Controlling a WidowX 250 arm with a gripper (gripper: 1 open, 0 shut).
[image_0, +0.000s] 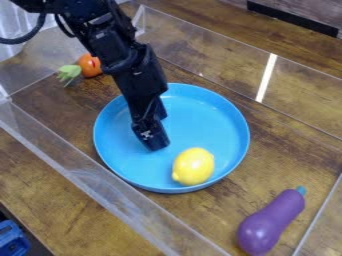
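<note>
My black gripper (150, 128) reaches down from the top left over the blue plate (221, 120), its fingertips low above the plate's left-middle part and open, with nothing visible held. A yellow lemon (193, 166) lies on the plate's lower right, apart from the gripper. A purple eggplant (270, 220) lies on the table at the lower right, off the plate.
An orange carrot (90, 65) with a green top lies at the upper left, partly behind my arm. A clear barrier edge runs along the lower left, with a blue object (10, 240) in the corner. The table's upper right is clear.
</note>
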